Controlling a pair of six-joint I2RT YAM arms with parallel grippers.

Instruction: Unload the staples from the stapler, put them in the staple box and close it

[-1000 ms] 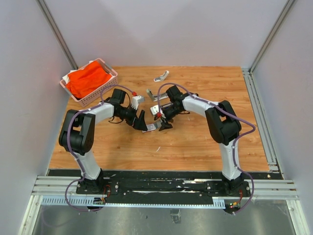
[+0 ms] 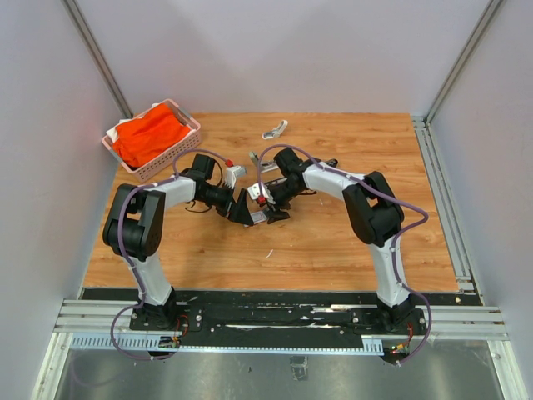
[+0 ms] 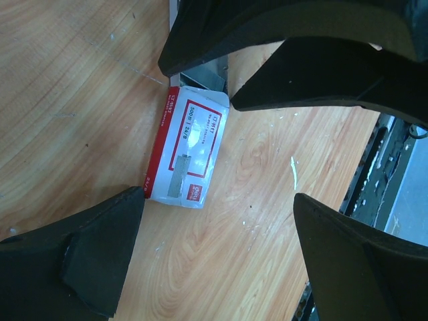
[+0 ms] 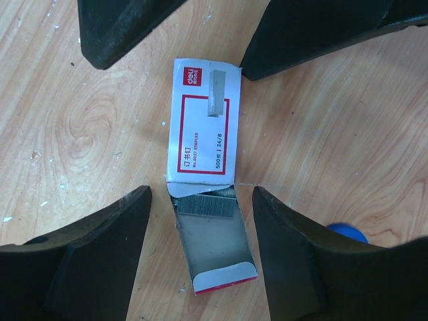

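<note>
A white-and-red staple box point(image 4: 202, 140) lies on the wood, its inner tray point(image 4: 212, 244) slid out toward the right arm, with a strip of staples point(image 4: 204, 206) at the sleeve's end. My left gripper stands open astride the sleeve's near end, not gripping it. My right gripper is low around the tray where it meets the sleeve, fingers apart on either side; whether they touch it I cannot tell.
Stapler parts point(image 2: 265, 163) lie behind the grippers, and a white piece point(image 2: 275, 132) at the back. A pink basket with orange cloth point(image 2: 151, 172) stands back left. The front table is clear.
My right arm has shifted slightly left toward the staple box and left gripper. The left arm has moved very little.
</note>
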